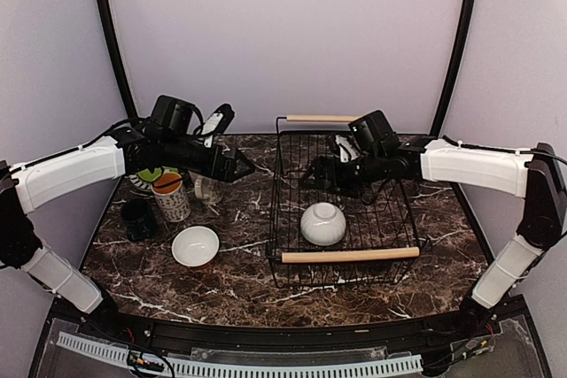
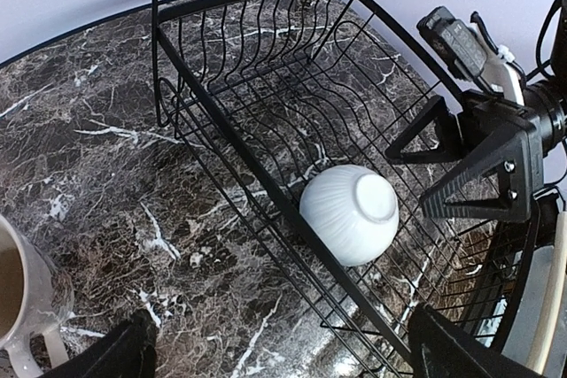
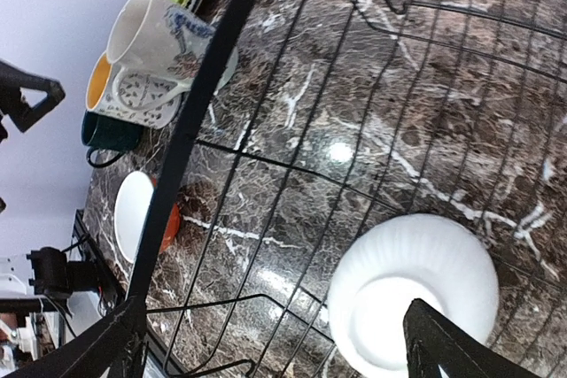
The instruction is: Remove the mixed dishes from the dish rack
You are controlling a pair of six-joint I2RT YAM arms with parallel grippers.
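Observation:
A white bowl (image 1: 323, 224) lies upside down, its foot ring up, inside the black wire dish rack (image 1: 351, 256) near the front. In the left wrist view the same bowl (image 2: 350, 214) rests on the rack's wires, clear of any finger. My right gripper (image 1: 326, 173) hangs over the rack behind the bowl, open and empty; in the right wrist view the bowl (image 3: 412, 294) shows beyond its fingers (image 3: 97, 343). Left of the rack, my left gripper (image 1: 232, 165) is held above the counter, open with nothing between its fingers.
Left on the counter are a white bowl (image 1: 195, 246), a dark mug (image 1: 138, 219), a patterned cup (image 1: 172, 201), a white mug with a printed pattern and green-topped plates (image 1: 144, 179). Bare counter (image 1: 239, 219) lies between them and the rack. Wooden handles (image 1: 350, 256) cross the rack's ends.

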